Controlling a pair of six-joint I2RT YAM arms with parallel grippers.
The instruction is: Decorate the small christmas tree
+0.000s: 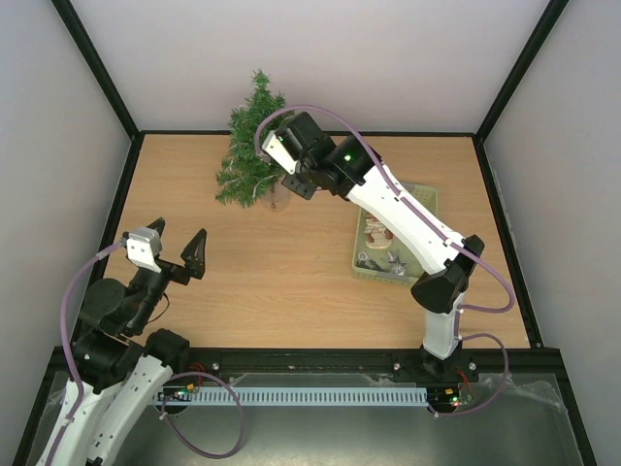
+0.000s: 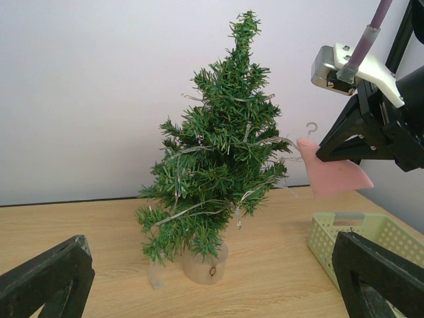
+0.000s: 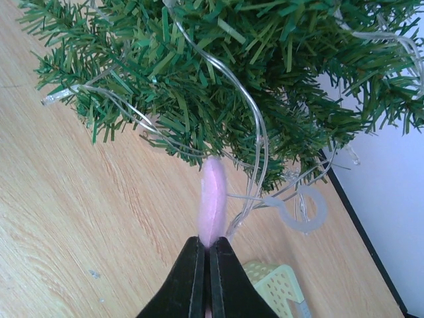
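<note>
The small green tree [image 1: 250, 160] stands at the back in a clear pot [image 2: 204, 268], strung with wire lights. My right gripper is shut on a thin pink ornament beside the tree's right branches; in the left wrist view the pink piece [image 2: 331, 172] hangs from those fingers. A pale translucent hook [image 3: 301, 211] shows next to it among loose wires. My left gripper [image 1: 179, 243] stands open at the front left, nothing between its fingers, facing the tree.
A pale green basket [image 1: 361, 248] holding assorted ornaments sits at the right, under my right arm. The middle and front of the wooden table [image 1: 272, 301] are clear. Walls border the back and sides.
</note>
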